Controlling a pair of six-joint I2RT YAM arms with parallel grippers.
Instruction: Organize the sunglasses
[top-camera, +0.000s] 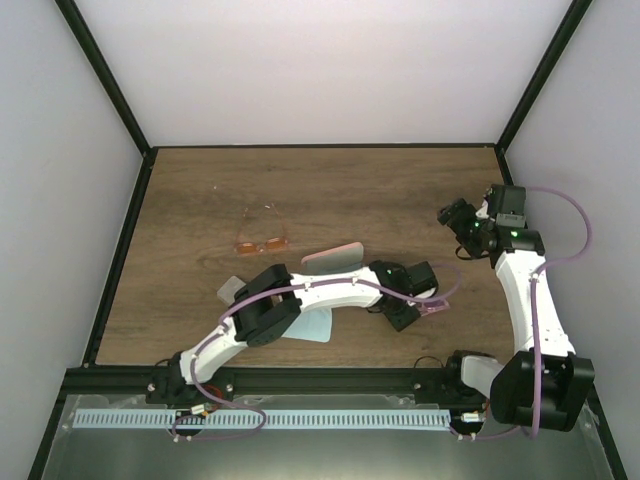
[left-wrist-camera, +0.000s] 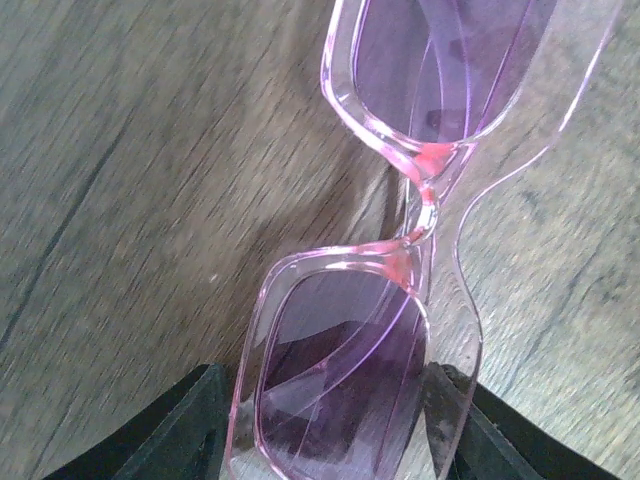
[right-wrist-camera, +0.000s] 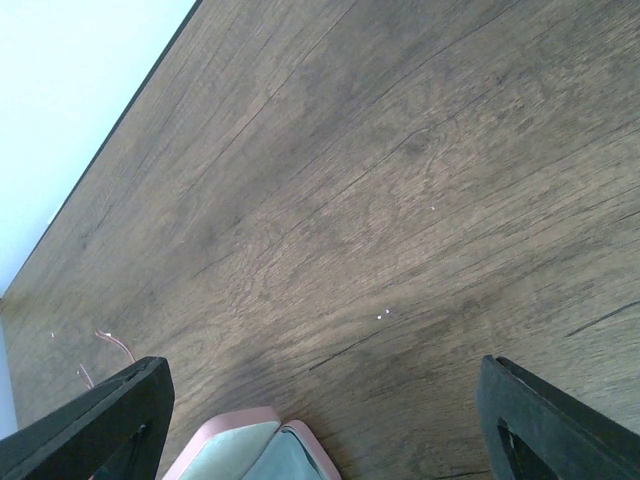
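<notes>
Pink clear sunglasses with purple lenses (left-wrist-camera: 340, 380) lie beneath my left gripper; one lens and temple sit between its fingers, which are part open. From the top they (top-camera: 435, 306) peek out beside that gripper (top-camera: 408, 312) at the table's right front. Orange glasses (top-camera: 262, 244) lie open at centre-left. A pink-edged case (top-camera: 330, 255) sits at the centre, partly under my left arm, also visible (right-wrist-camera: 225, 450) in the right wrist view. My right gripper is open and empty, held over the table's right side.
A light blue cloth (top-camera: 310, 326) and a pale grey item (top-camera: 230, 290) lie under or beside my left arm. The back of the wooden table (top-camera: 330, 180) is clear. Walls and dark frame rails border it.
</notes>
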